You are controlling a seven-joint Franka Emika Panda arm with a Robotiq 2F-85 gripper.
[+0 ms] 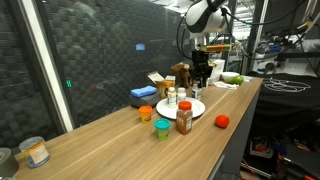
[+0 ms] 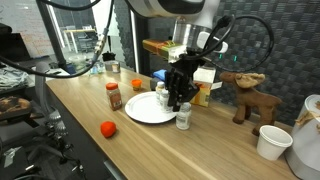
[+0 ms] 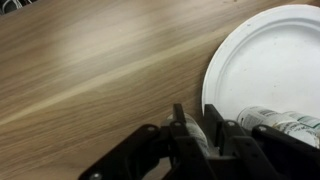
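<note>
A small white bottle (image 2: 183,118) stands on the wooden table just off the rim of the white plate (image 2: 146,112). Right above it is my gripper, pointing down with its fingers apart at either side of the bottle's top. Whether they touch the bottle cannot be made out. Two more white bottles with printed labels (image 3: 280,124) are on the plate, close to the gripper in the wrist view. In exterior view 1 the gripper (image 1: 200,82) hangs over the plate's right side, partly hiding what is beneath.
A brown-red jar (image 1: 184,118), a green cup (image 1: 162,128), an orange cup (image 1: 146,113) and a red ball (image 1: 222,121) stand around the plate. A toy moose (image 2: 256,100) and a white cup (image 2: 271,142) are beyond the bottle. The near-left table has two cans on it.
</note>
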